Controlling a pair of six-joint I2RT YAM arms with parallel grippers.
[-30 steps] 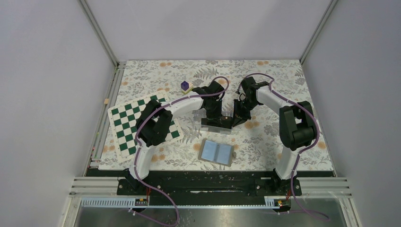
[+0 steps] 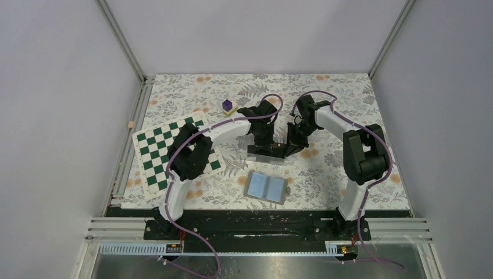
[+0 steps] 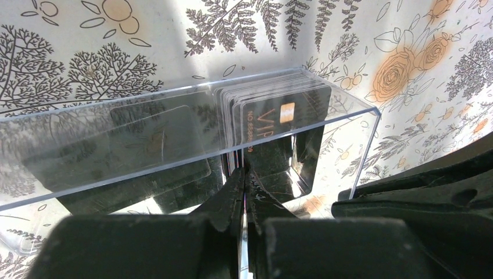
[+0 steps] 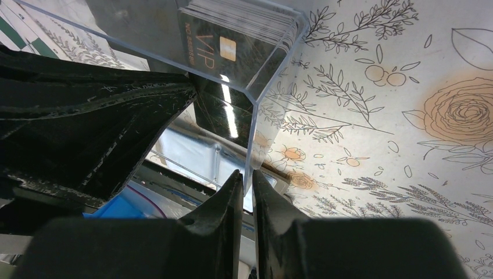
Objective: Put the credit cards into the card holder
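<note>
Dark cards marked VIP [image 3: 285, 116] stand stacked in the right part of a clear box [image 2: 265, 160]; another dark card [image 3: 145, 185] leans in its left part. My left gripper is shut, its tips at the left edge of the stack. No card shows clearly between them. In the right wrist view, my right gripper is slightly open around the clear box's corner edge, one finger on each side. Whether the pads touch the wall cannot be told. The card holder [image 2: 266, 187] lies spread open in front of the box, with two bluish clear pockets.
A green-and-white checkered board [image 2: 152, 152] lies under the left arm. Behind it sits a small purple-and-yellow block [image 2: 229, 107]. Both grippers work close together at the box. The patterned table is clear at the right front.
My left gripper has shifted very slightly to the right at the cards. The box, the card holder and the right arm look almost unmoved.
</note>
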